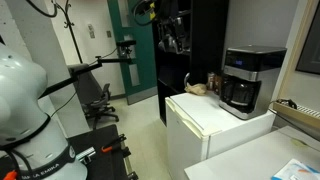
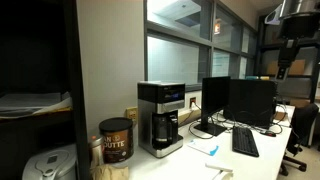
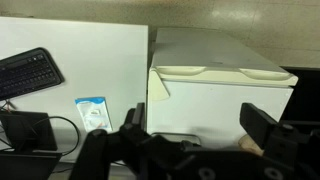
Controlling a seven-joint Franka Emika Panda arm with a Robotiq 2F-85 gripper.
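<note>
My gripper stands open in the wrist view, its two dark fingers (image 3: 97, 142) spread wide, with nothing seen held between them. Below it are a pale desk and a white surface (image 3: 215, 108). A black and silver coffee maker (image 1: 241, 80) with a glass carafe stands on the white counter (image 1: 205, 112) in the first exterior view. The same coffee maker (image 2: 161, 115) shows in the second exterior view, beside a dark canister (image 2: 118, 139). A blue-and-white packet (image 3: 94, 113) lies flat on the desk, left of the gripper's middle.
A black keyboard (image 3: 28, 73) lies at the wrist view's left. Monitors (image 2: 252, 98) stand along the desk beyond the coffee maker. A rice cooker (image 2: 49, 164) sits at the second exterior view's lower left. Much of the desk (image 3: 100, 50) is bare.
</note>
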